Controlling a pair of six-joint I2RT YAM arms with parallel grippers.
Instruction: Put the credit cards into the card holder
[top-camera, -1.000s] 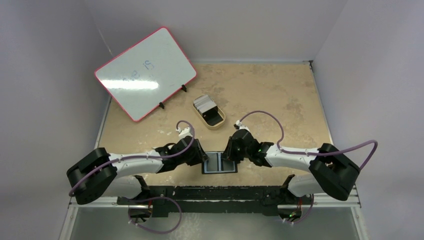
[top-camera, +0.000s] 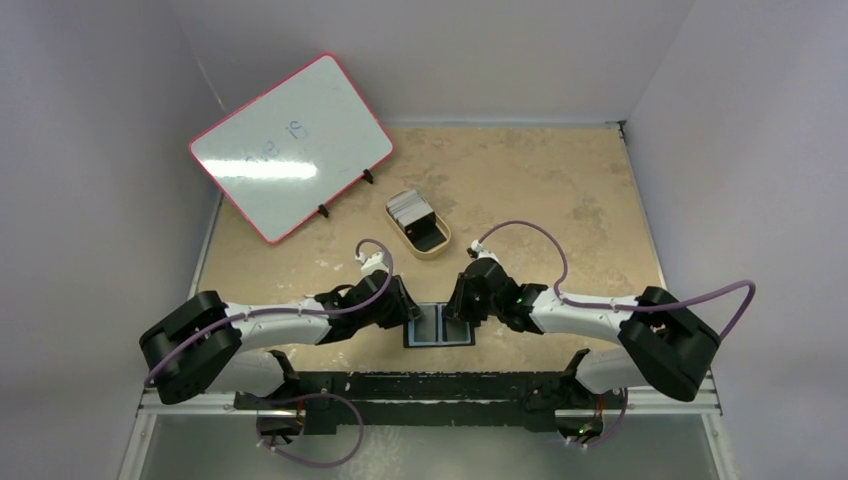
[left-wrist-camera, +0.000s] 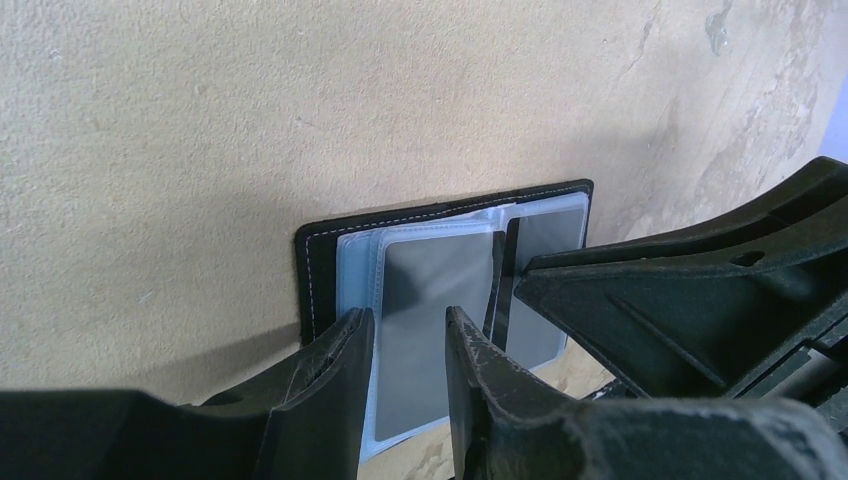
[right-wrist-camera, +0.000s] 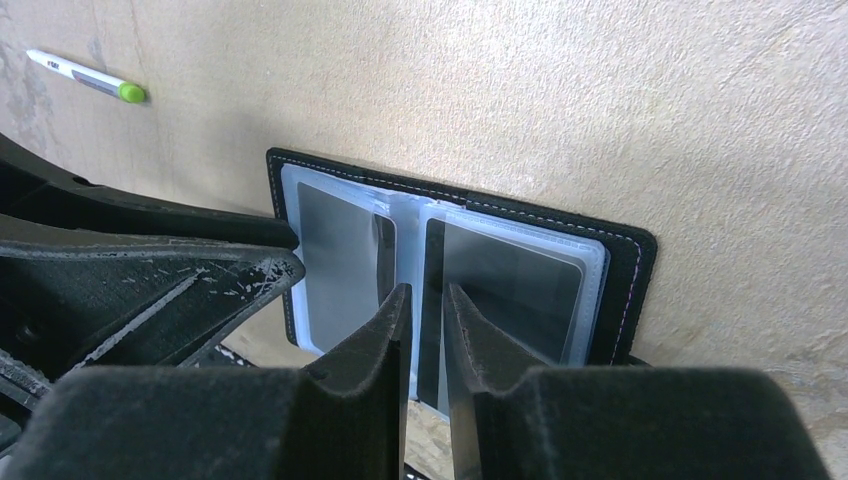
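The black card holder lies open near the front edge, with clear sleeves on both sides. My left gripper is low over its left part, fingertips slightly apart at the sleeve's edge. My right gripper is over its right part, fingertips a little apart at the sleeve. I see no card between either pair of fingers; whether they touch the plastic is unclear. A tan box behind the holder holds a stack of pale cards.
A whiteboard with clips occupies the back left. A pen with a green end lies in the right wrist view. The back right of the table is clear, with walls around.
The right arm, holder and box look unchanged.
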